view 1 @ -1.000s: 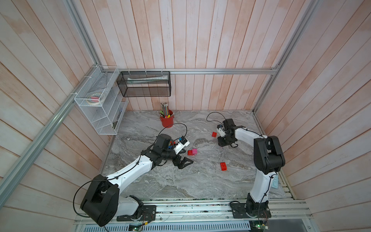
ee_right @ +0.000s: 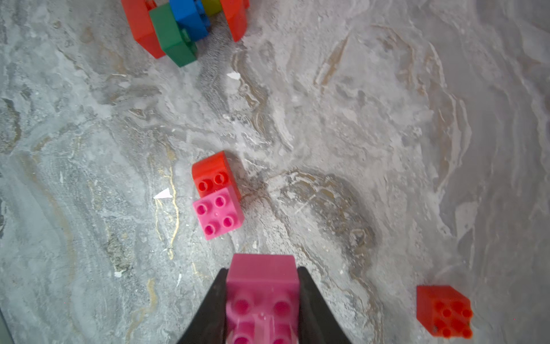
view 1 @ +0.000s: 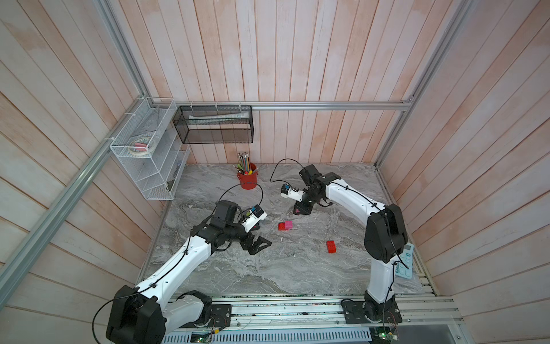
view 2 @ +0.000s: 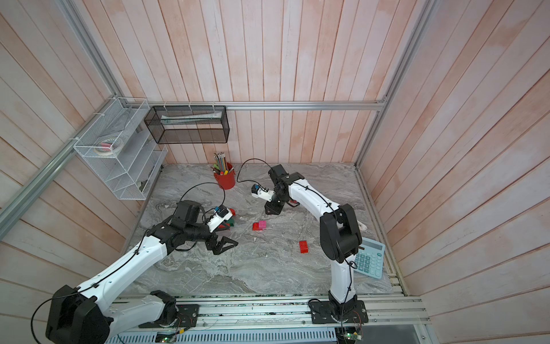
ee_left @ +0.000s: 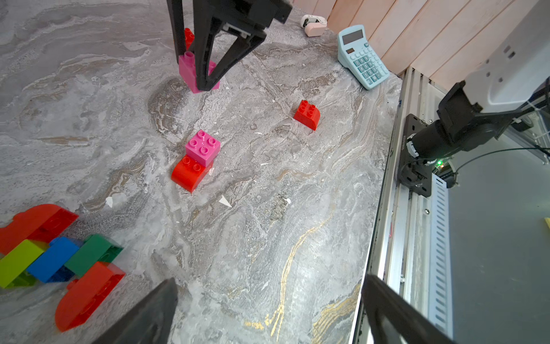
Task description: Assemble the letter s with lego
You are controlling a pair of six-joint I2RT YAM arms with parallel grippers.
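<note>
My right gripper is shut on a pink brick [ee_right: 263, 268] and holds it above the table. Below it on the table, a second pink brick [ee_left: 203, 147] sits on one end of a red curved brick [ee_left: 189, 173]. My left gripper stands open and empty, off to the left of that pair in the top views. Red, green [ee_left: 94, 253], blue [ee_left: 53, 258] and lime [ee_left: 21, 264] bricks form a cluster on the left. One loose red brick lies toward the front right, and another red brick [ee_right: 444, 311] shows in the right wrist view.
A red pencil cup [view 1: 247, 177] stands at the back. Past the right arm lies a light blue calculator [view 2: 370, 257]. A black mesh basket [view 1: 213, 124] hangs on the rear rail. The table's front middle is clear.
My right gripper has moved left, and the back red brick is now mostly hidden from the top left view. The left arm has drawn back to the left, away from the pink-and-red pair.
</note>
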